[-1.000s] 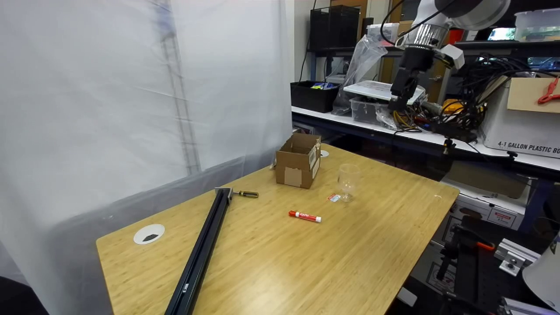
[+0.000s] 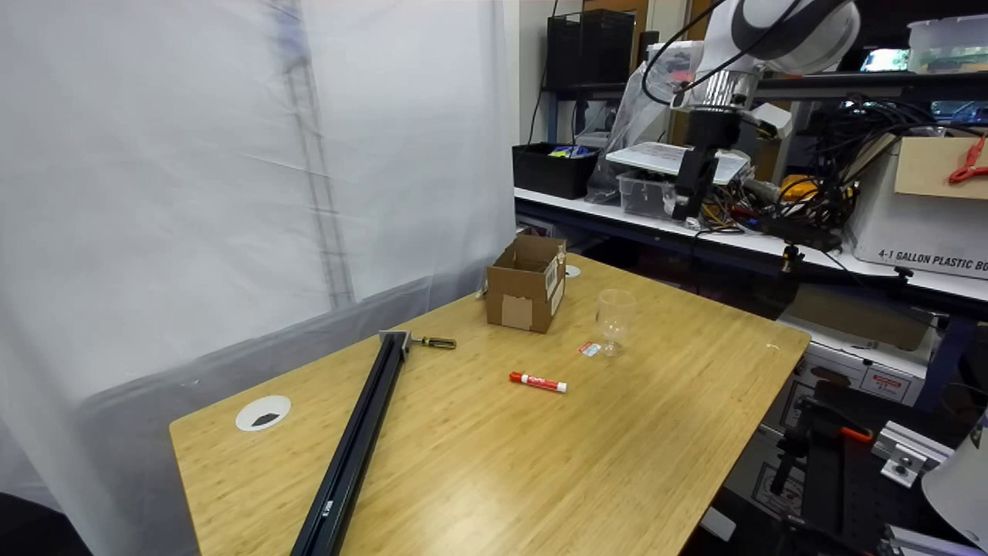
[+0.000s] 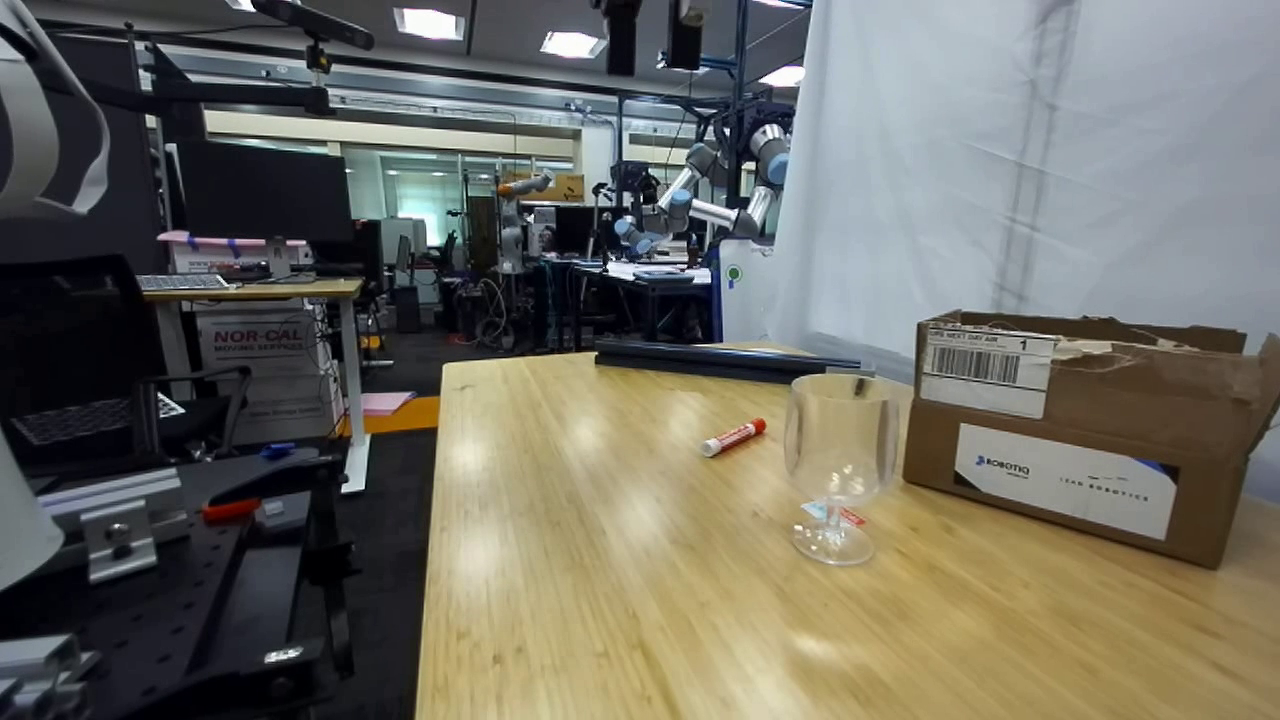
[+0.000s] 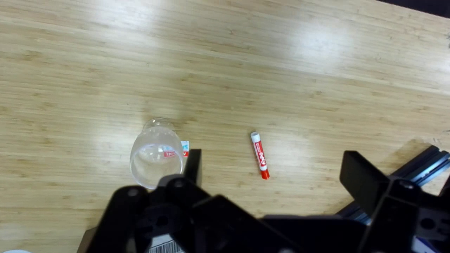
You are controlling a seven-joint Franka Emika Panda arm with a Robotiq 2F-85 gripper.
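My gripper is open and empty, its two black fingers wide apart high above the table. In exterior view 1 the gripper (image 2: 687,208) hangs over the table's far right side. A red-and-white marker (image 4: 260,155) lies on the table and shows between the fingers in the wrist view. To its right stands a clear stemmed glass (image 4: 156,158), upright, with a small red-and-white label (image 4: 185,148) flat beside its foot. An open cardboard box (image 3: 1086,414) sits behind the glass; whatever is inside it cannot be seen.
A long black rail (image 2: 356,445) crosses the table's left side, with a screwdriver (image 2: 435,343) by its far end. Bare wood fills the near middle and right. A white curtain (image 2: 278,185) closes off the back.
The arm has shifted left in exterior view 1, and the gripper now hangs slightly lower and more upright. Everything on the table lies as before.
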